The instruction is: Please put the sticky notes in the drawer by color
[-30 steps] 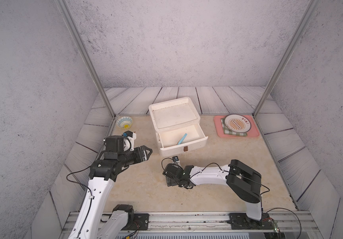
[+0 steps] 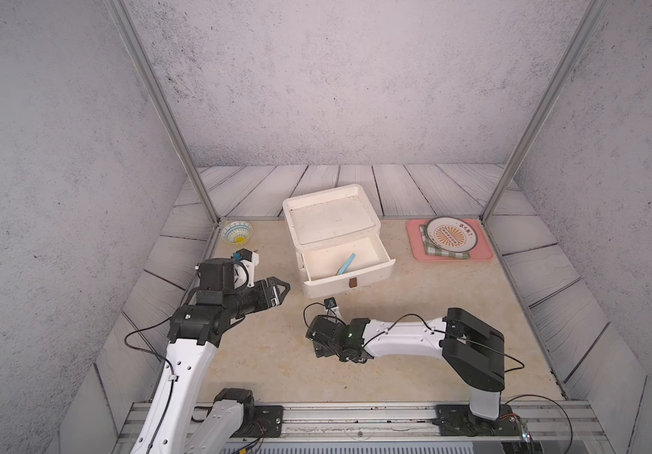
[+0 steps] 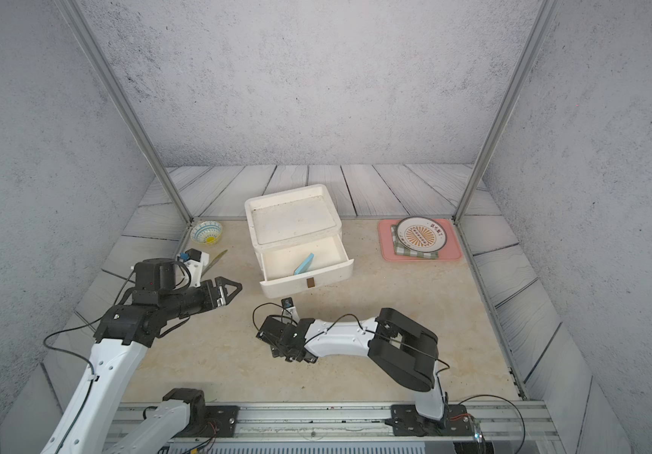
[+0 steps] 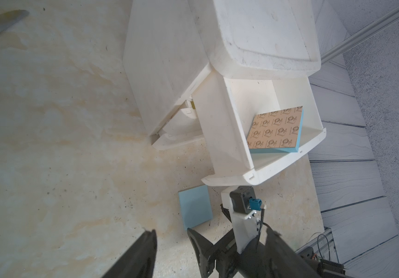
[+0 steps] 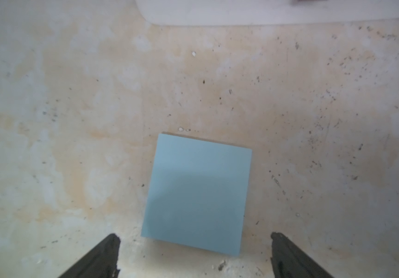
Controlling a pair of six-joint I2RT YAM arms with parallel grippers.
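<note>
A white drawer box [image 2: 332,217] stands mid-table, its front drawer [image 3: 311,281] pulled out with a blue sticky-note pad [image 4: 273,129] inside, brown backing showing in the left wrist view. Another light blue square pad [image 5: 196,194] lies on the table in front of the drawer, just beyond the fingertips of my right gripper, which is open and points down with nothing between its fingers. My left gripper [image 2: 279,293] hangs left of the drawer, part open, empty.
A small bowl [image 2: 236,233] sits at the back left, with a knife-like utensil [image 3: 217,261] near it. A pink mat [image 2: 416,242] with cloth and plate [image 2: 450,234] lies at the back right. The front of the table is largely clear.
My right arm has shifted slightly right and toward the front of the table. The left arm is almost unchanged, and the drawer has not moved.
</note>
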